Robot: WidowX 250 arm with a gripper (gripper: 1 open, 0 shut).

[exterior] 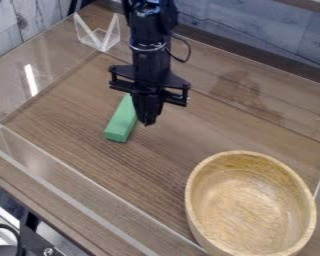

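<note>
The black robot arm reaches down from the top centre, its gripper (147, 110) hanging just right of and slightly above a green rectangular block (120, 124) that lies on the wooden table (96, 170). The gripper's fingers are dark and small in the picture, and they look shut. The top end of the block is partly behind the gripper.
A large round tan bowl (250, 210) sits at the front right. A clear plastic bracket (96, 30) stands at the back left. The table's middle right is clear. Dark cables show at the lower left corner.
</note>
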